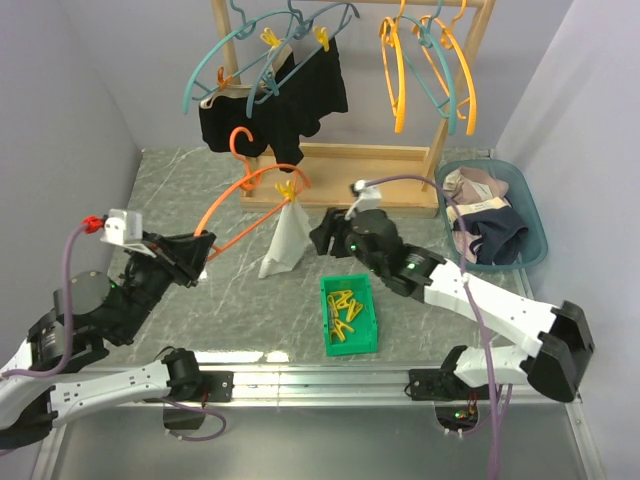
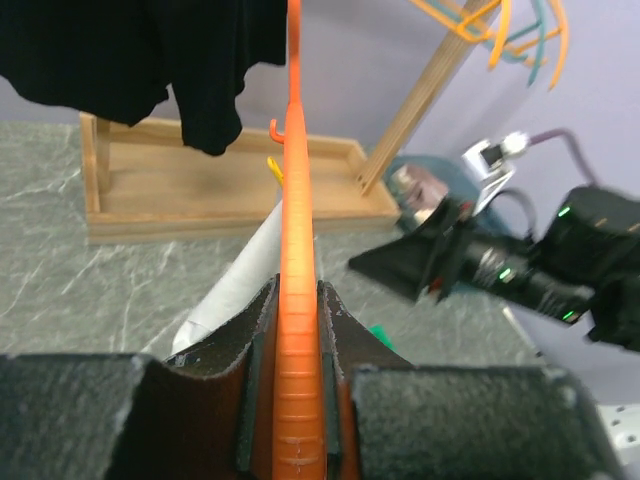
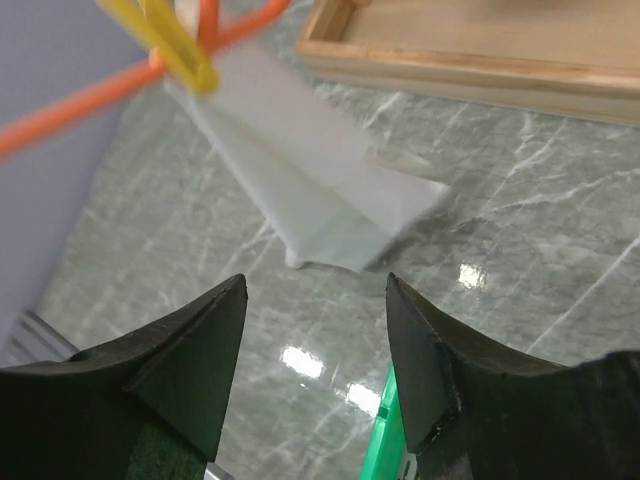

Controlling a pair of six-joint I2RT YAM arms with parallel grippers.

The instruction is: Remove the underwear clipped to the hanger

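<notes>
An orange hanger (image 1: 248, 183) is held at one end by my left gripper (image 1: 196, 250), which is shut on it; its orange bar (image 2: 297, 250) runs up between the fingers in the left wrist view. From the hanger's other end hangs white underwear (image 1: 287, 238), pinned by a yellow clip (image 1: 285, 191). Close to the right of the cloth, my right gripper (image 1: 324, 228) stands open and empty, not touching it. In the right wrist view the underwear (image 3: 320, 190) and the clip (image 3: 180, 45) lie beyond and above the open fingers (image 3: 215, 340).
A green tray (image 1: 366, 345) with several yellow clips sits on the marble surface below the cloth. Behind, a wooden rack (image 1: 385, 205) carries hangers and black garments (image 1: 310, 100). A blue-grey basket (image 1: 533, 215) of clothes stands at the right.
</notes>
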